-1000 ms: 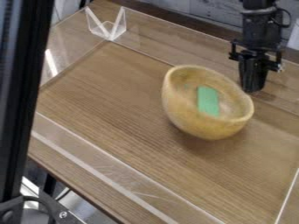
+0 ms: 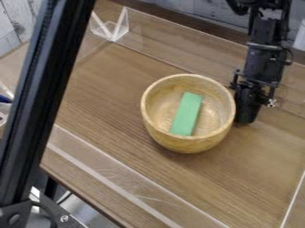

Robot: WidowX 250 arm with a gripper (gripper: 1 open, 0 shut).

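A pale wooden bowl (image 2: 163, 111) sits on the wooden table (image 2: 102, 134), holding a green rectangular block (image 2: 186, 114). The black robot arm reaches down from the top right, and its gripper (image 2: 252, 105) is low beside the bowl's right rim, close to or touching it. The fingertips are dark and partly hidden, so their grip is hard to make out.
A clear plastic V-shaped piece (image 2: 110, 28) is at the back left. A black post (image 2: 36, 98) runs along the left edge. The table is clear in front of the bowl and to its left.
The bowl has shifted from its blurred position a second ago, slightly leftward, and now looks steady. The gripper has moved lower alongside it.
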